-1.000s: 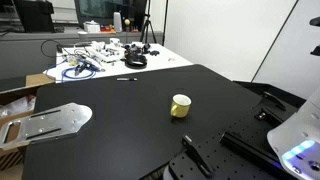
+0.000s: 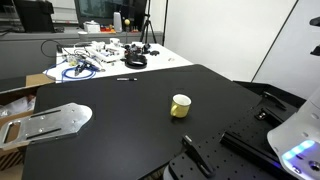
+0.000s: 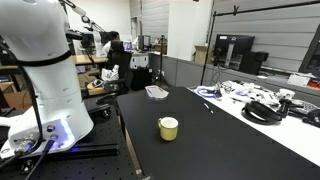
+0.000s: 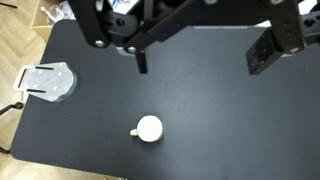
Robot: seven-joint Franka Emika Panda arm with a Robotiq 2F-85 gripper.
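Note:
A small yellow cup stands upright on the black table, its handle toward the front left in exterior view 1. The same cup shows in exterior view 2. From above, in the wrist view, the cup has a white inside and sits below the gap between the fingers. My gripper is open and empty, its dark fingers wide apart high over the table. Neither exterior view shows the gripper; the white arm base appears at the right edge of exterior view 1, and the white arm at the left side of exterior view 2.
A flat silver slotted plate lies on the table's left side. Near the back edge is a small dark pen-like item. Cables and clutter fill the white surface behind. Around the cup the table is bare.

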